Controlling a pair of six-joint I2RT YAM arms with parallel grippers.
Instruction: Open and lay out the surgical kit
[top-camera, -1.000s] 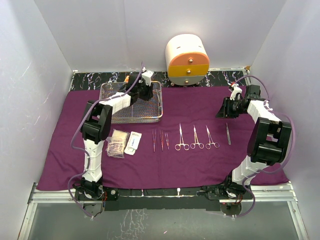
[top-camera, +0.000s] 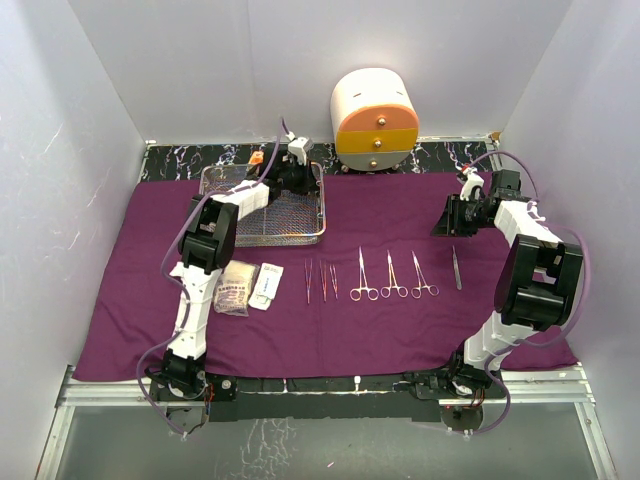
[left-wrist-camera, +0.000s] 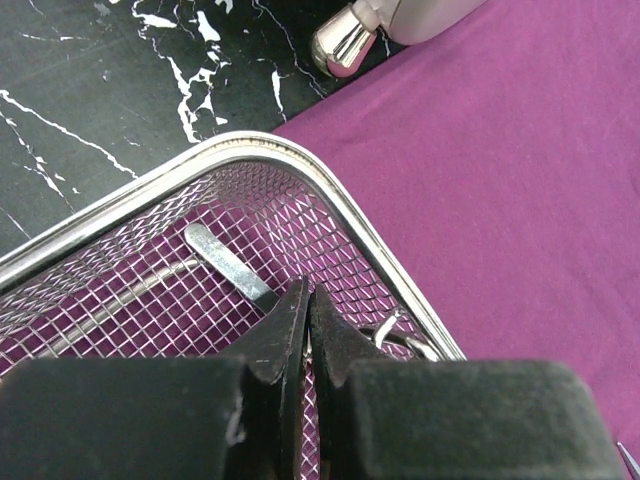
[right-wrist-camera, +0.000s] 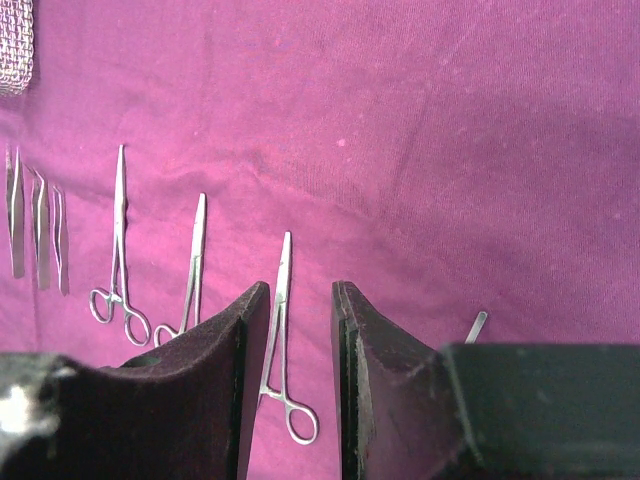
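A silver scalpel handle (left-wrist-camera: 230, 265) lies on the mesh floor of the wire tray (left-wrist-camera: 250, 145), close to its far right corner. My left gripper is over it with the fingertips pressed together and nothing seen between them. The handle's near part is hidden behind the fingers; its far end shows beyond the tips. My right gripper hangs open and empty above the cloth. On the cloth lie several tweezers (top-camera: 323, 282), three scissor-handled instruments (top-camera: 364, 275) and another scalpel handle (top-camera: 457, 268).
A small drawer cabinet (top-camera: 377, 115) stands behind the purple cloth (top-camera: 400, 335). The tray's hook latch (left-wrist-camera: 386, 330) is just right of my left fingertips. A gauze bag (top-camera: 236, 288) and white packets (top-camera: 265, 286) lie before the tray. Cloth right of the tray is clear.
The left gripper has gone from open to shut and moved toward the tray's right corner, down over the handle. Its fingers missed the silver scalpel handle as they closed, and the handle is still lying in the wire tray. The laid-out tools and the right arm stay put.
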